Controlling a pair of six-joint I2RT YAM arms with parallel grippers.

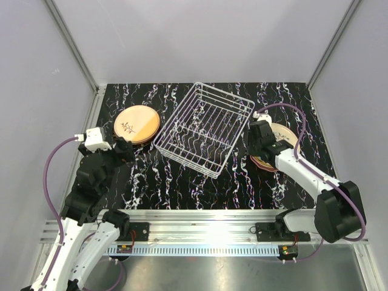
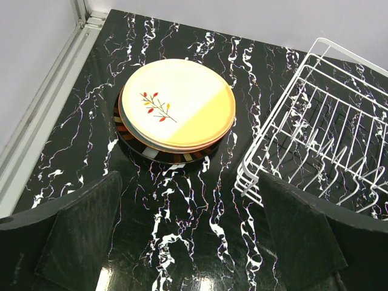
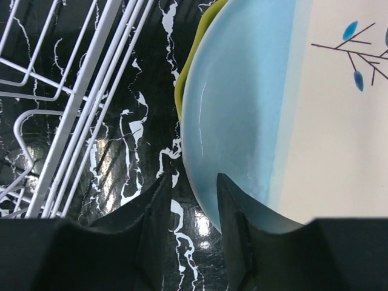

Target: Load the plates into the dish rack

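A stack of cream-orange plates (image 1: pixel 136 121) with darker ones beneath sits left of the white wire rack (image 1: pixel 176 151). A second stack (image 1: pixel 285 133) lies right of the rack, its top plate pale blue and cream with a leaf pattern (image 3: pixel 242 109) in the right wrist view. My right gripper is part open over that top plate's left rim, a fingertip on either side of it; whether they touch it I cannot tell. My left gripper is open with nothing between its fingers, at the front left, short of the left stack.
Pale walls (image 1: pixel 218 42) enclose the black marble surface (image 1: pixel 200 194) at left, back and right. The strip in front of the rack is clear. The rack stands close to the right stack.
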